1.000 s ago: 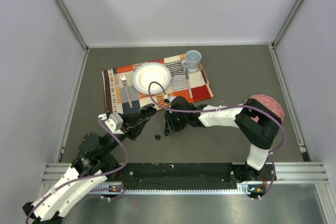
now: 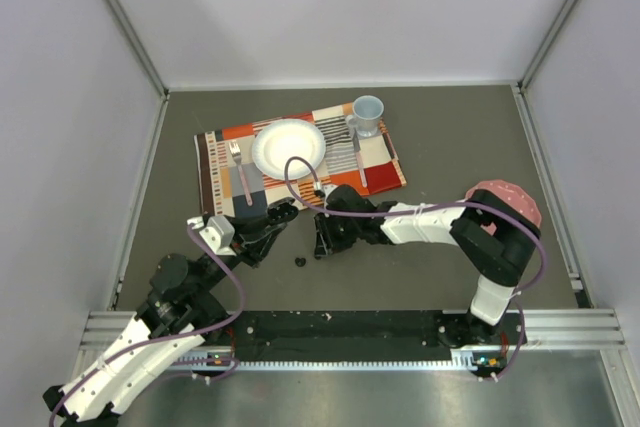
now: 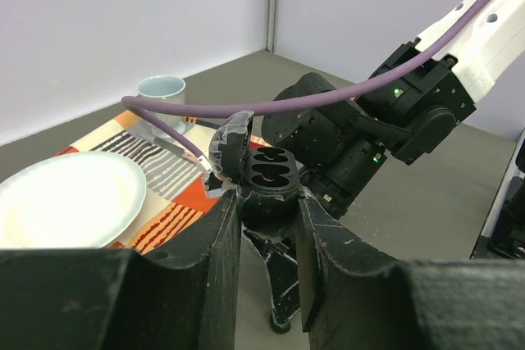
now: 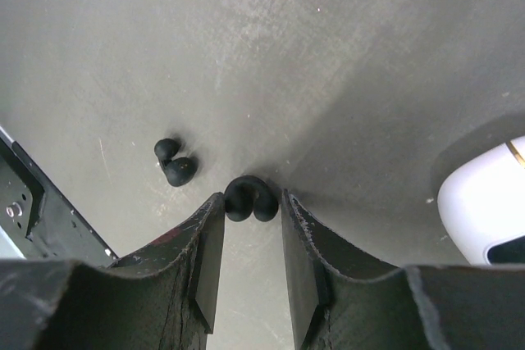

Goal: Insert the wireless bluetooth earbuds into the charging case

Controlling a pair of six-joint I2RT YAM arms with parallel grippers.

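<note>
In the left wrist view my left gripper is shut on the black charging case (image 3: 277, 212). Its lid is raised, and dark recesses show in the top face. From above, the case (image 2: 282, 211) is held up left of the right hand. One black earbud (image 4: 239, 202) lies on the table between the fingertips of my right gripper, which is open with a small gap on either side of the bud. The other earbud (image 4: 180, 171) rests on the table just left of that gripper.
A white plate (image 2: 289, 148), fork (image 2: 241, 171), knife (image 2: 358, 155) and cup (image 2: 367, 115) stand on the striped placemat behind the arms. A pink dish (image 2: 518, 199) sits at the right. Bare table surrounds the earbuds.
The right arm and its cable have shifted very slightly to the right. The left arm, the case and the loose earbud at the left stay where they were.
</note>
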